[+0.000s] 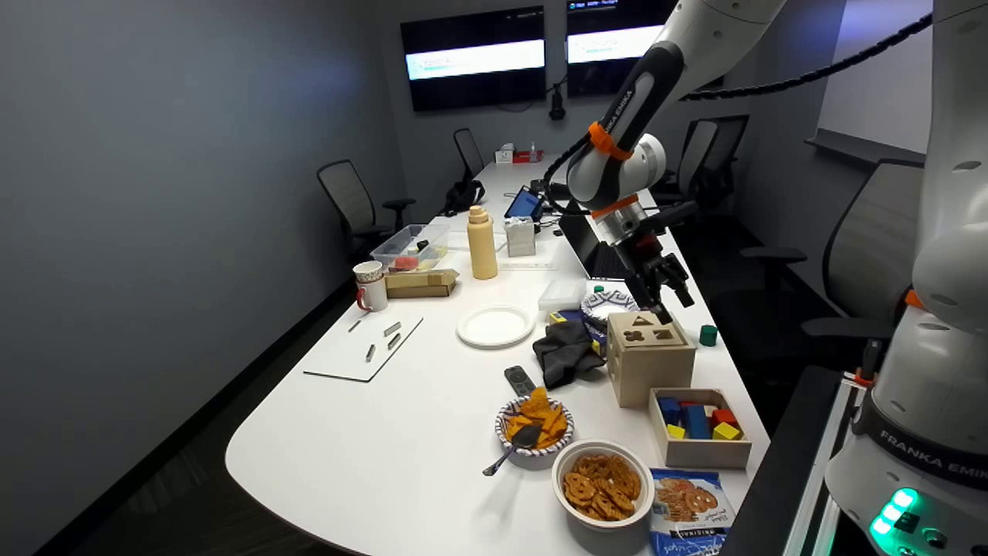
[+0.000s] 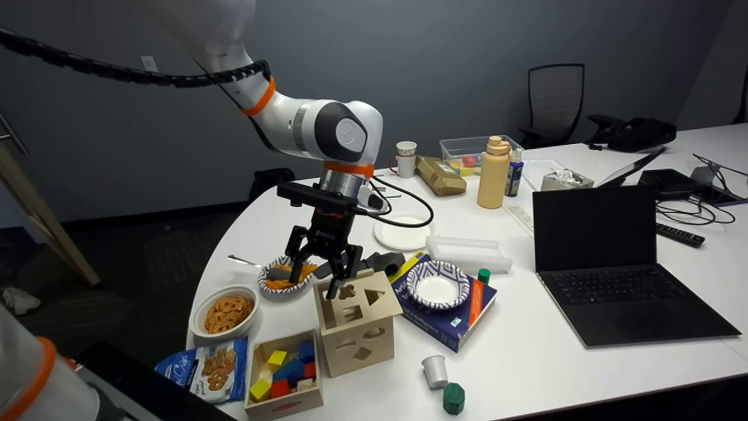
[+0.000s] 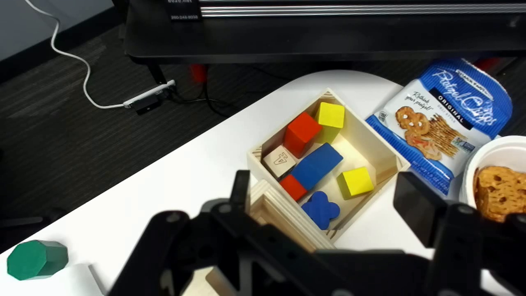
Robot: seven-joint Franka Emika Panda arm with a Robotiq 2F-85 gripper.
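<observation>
My gripper [image 2: 313,286] stands open above the wooden shape-sorter box [image 2: 361,355], its fingers wide apart with nothing between them. That box has cut-out holes in its top and side. Beside it, a shallow wooden tray [image 3: 372,135] holds several blocks. In the wrist view these include a red block [image 3: 301,134], a long blue block [image 3: 317,165], a blue flower-shaped block [image 3: 321,209], a yellow block [image 3: 356,182] and a plain wooden block [image 3: 279,162]. The gripper hides much of the sorter box in that view.
A pretzel bag [image 1: 690,511] and a bowl of pretzels [image 1: 602,489] adjoin the tray. Near the sorter lie a bowl of chips [image 1: 534,423], a dark cloth [image 1: 565,352], a book [image 2: 449,326] with a patterned bowl [image 2: 438,289], and a green block [image 2: 453,399]. The table's left front is clear.
</observation>
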